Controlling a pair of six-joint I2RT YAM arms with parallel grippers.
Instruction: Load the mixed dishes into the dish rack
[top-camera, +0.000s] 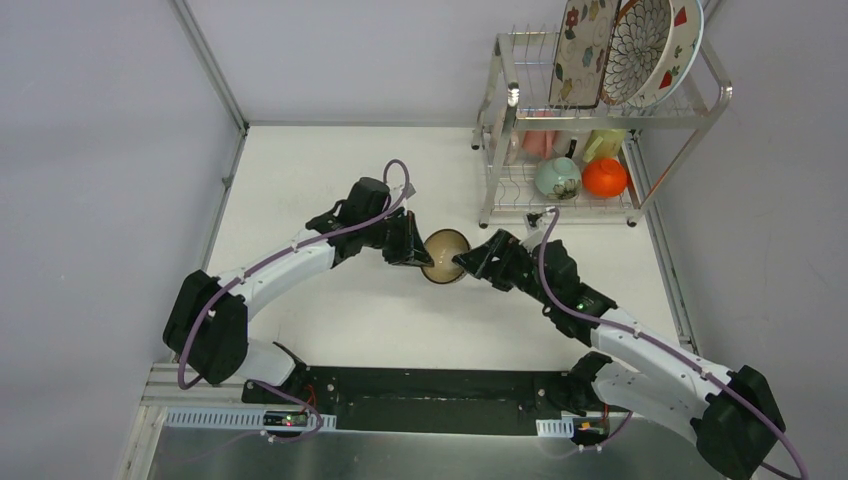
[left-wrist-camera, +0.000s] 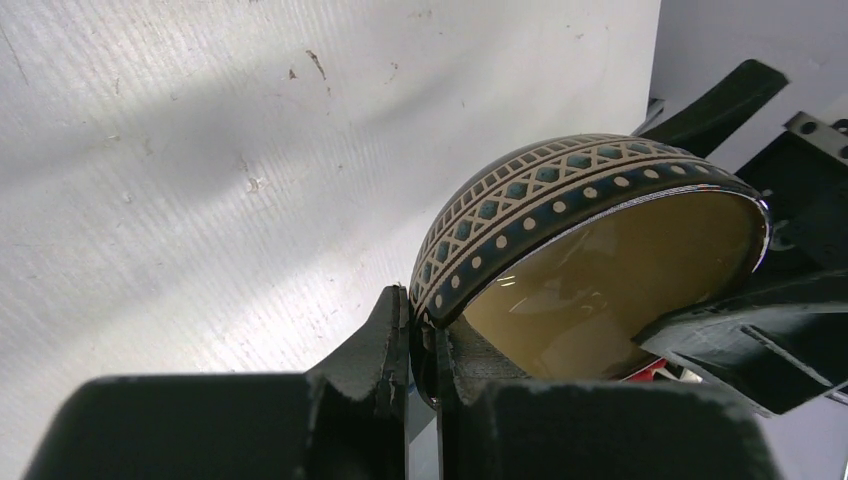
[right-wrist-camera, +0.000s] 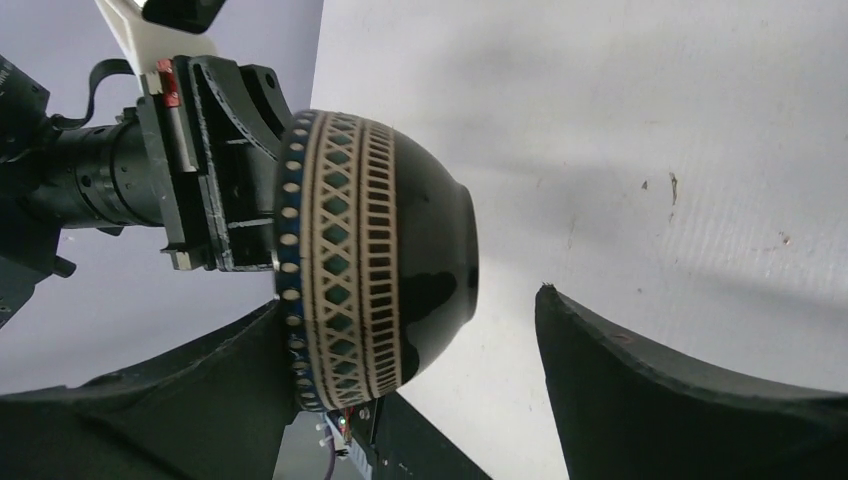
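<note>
A dark bowl with a patterned band and tan inside (top-camera: 445, 252) hangs over the middle of the table, shown on its side in both wrist views. My left gripper is shut on its rim. From the right, my right gripper (top-camera: 465, 258) stands open at the bowl's opposite side, one finger reaching over its opening in the left wrist view. In the right wrist view the bowl (right-wrist-camera: 370, 260) sits between and just beyond the open fingers.
A two-tier metal dish rack (top-camera: 607, 121) at the back right holds upright plates above and several cups and bowls below. The table's left half and front are clear.
</note>
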